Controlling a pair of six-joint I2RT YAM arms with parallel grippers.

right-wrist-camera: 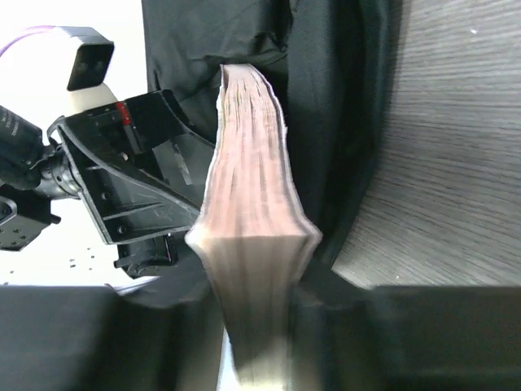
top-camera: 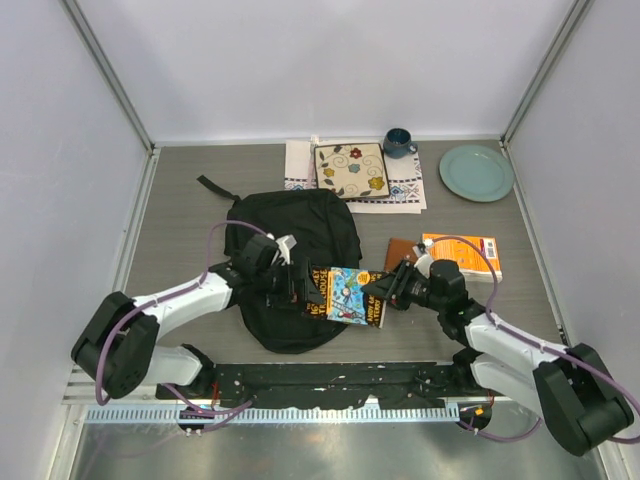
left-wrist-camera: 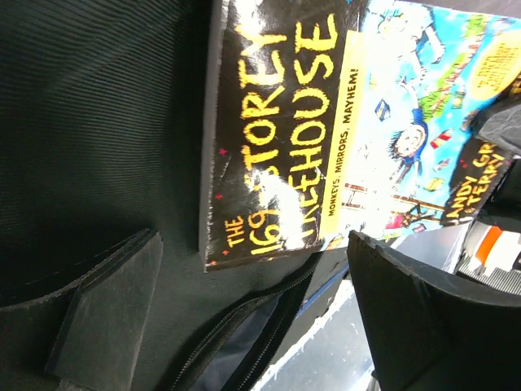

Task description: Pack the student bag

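A thick paperback with a colourful cover, the Treehouse book (top-camera: 348,296), is held at its right end by my right gripper (top-camera: 385,288). In the right wrist view the page block (right-wrist-camera: 252,163) stands between the blurred dark fingers. Its left end hangs over the black bag (top-camera: 290,225), which lies flat on the table. My left gripper is open, its fingers apart near the book's title end, with nothing clamped between them. A zipped opening of the bag (left-wrist-camera: 244,334) shows in the left wrist view.
An orange book (top-camera: 465,257) and a brown item (top-camera: 400,252) lie right of the bag. At the back are a floral-covered book (top-camera: 352,171) on a patterned cloth (top-camera: 408,190), a blue mug (top-camera: 398,143) and a teal plate (top-camera: 476,173).
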